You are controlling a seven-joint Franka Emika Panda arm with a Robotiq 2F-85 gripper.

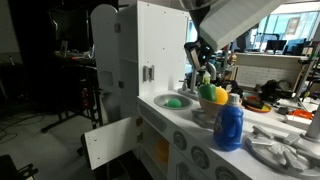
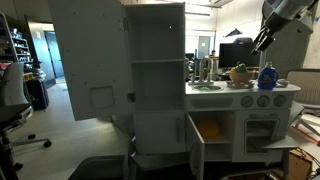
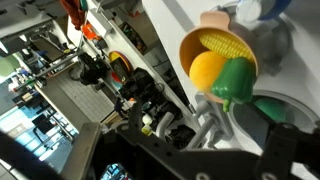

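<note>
My gripper is open, with nothing between its fingers. It is above the counter near a peach-coloured bowl, which holds a yellow corn cob, an orange round fruit and a green pepper. In exterior view 1 the bowl's contents, yellow and green, show beside a blue bottle. A round sink lies to their left with a green item in it. In exterior view 2 the gripper hangs above the counter, clear of the bottle.
A tall white cabinet with an open door stands left of the counter. Below the counter, a cupboard door hangs open and an orange item lies inside. A grey stove burner grate occupies the counter's near right end.
</note>
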